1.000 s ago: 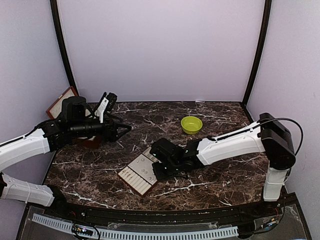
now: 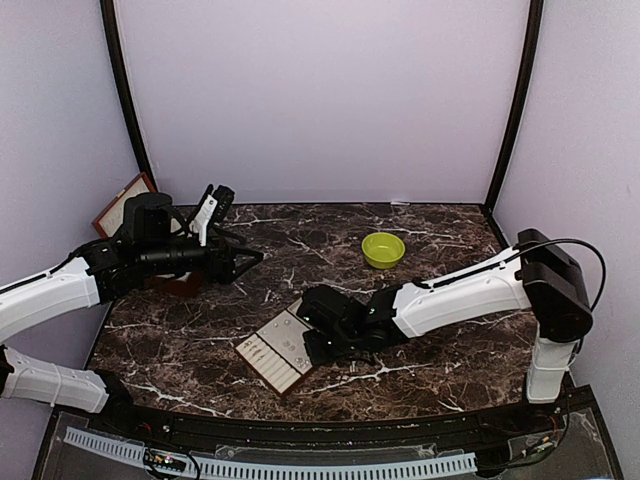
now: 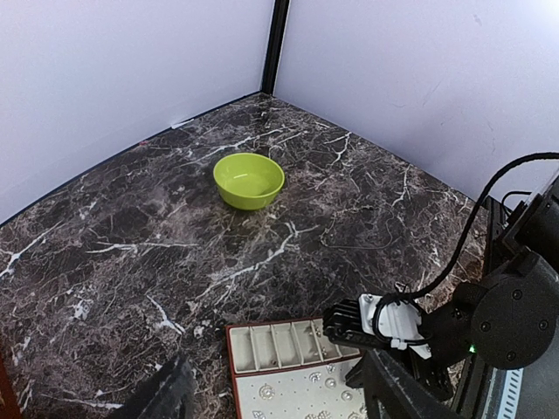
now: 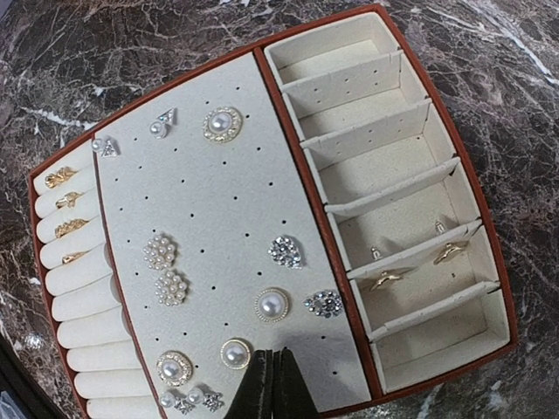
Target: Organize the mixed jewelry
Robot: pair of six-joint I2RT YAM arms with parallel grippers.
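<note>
The jewelry tray (image 4: 205, 209) lies flat on the dark marble table, with ring rolls on one side, an earring panel in the middle and compartments opposite. Gold rings (image 4: 70, 227) sit in the upper ring slots. Pearl earrings (image 4: 272, 305) and crystal earrings (image 4: 285, 251) are spread over the panel. Two gold pieces (image 4: 450, 253) hang at a compartment divider. Right gripper is shut low over the panel, beside a round pearl earring (image 4: 236, 353); nothing shows between its fingers. Left gripper stands open and empty, away from the tray.
A green bowl (image 2: 383, 250) stands at the back, apart from both arms. At the far left, behind the left arm, an open-lidded box (image 2: 122, 206) is partly hidden. Bare table surrounds the tray.
My right gripper has shifted slightly toward the near side, over the tray. The left arm and bowl have stayed put; the tray has shifted slightly.
</note>
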